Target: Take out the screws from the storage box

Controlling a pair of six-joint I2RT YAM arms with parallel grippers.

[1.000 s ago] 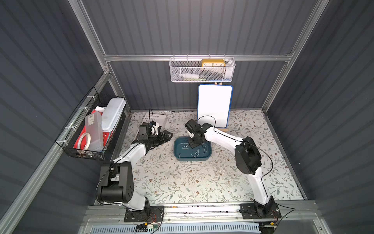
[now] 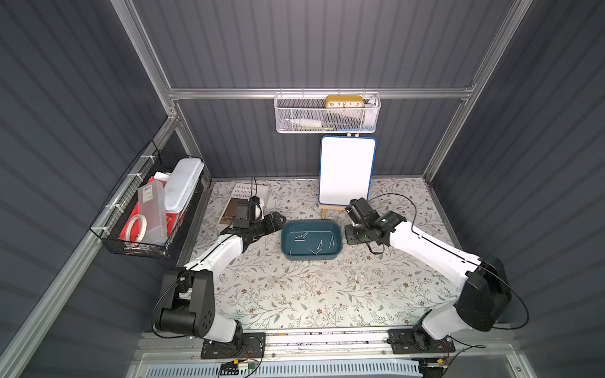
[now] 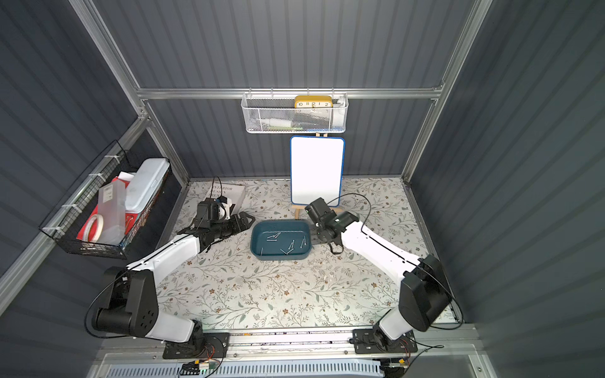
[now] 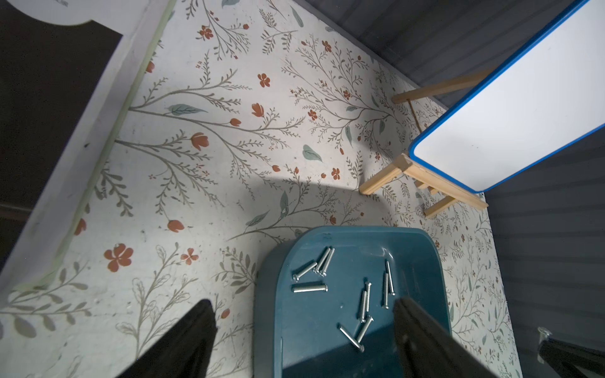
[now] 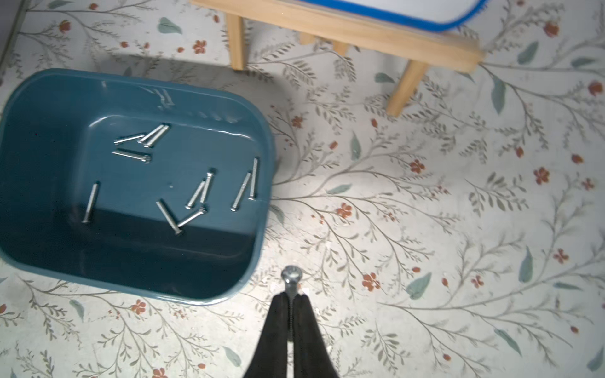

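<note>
In the right wrist view a silver screw (image 5: 291, 274) pokes head-first from my right gripper, which is shut on it. That gripper hangs over the table just right of the blue storage box (image 5: 267, 170). Loose screws lie on the box floor: a cluster near the back left with a flat screw (image 5: 130, 155) in front, a lone screw (image 5: 90, 203) at the left, and several more toward the right. My left gripper is open, its two blurred fingers (image 4: 189, 343) wide apart, above and left of the box, holding nothing.
A whiteboard (image 2: 346, 170) on a wooden easel stands behind the box. A book (image 2: 242, 192) lies at the back left, near the left arm. The patterned table (image 2: 327, 293) is bare in front of the box and to its right.
My right gripper has moved right, from over the box to beyond its right side. The left arm has shifted slightly.
</note>
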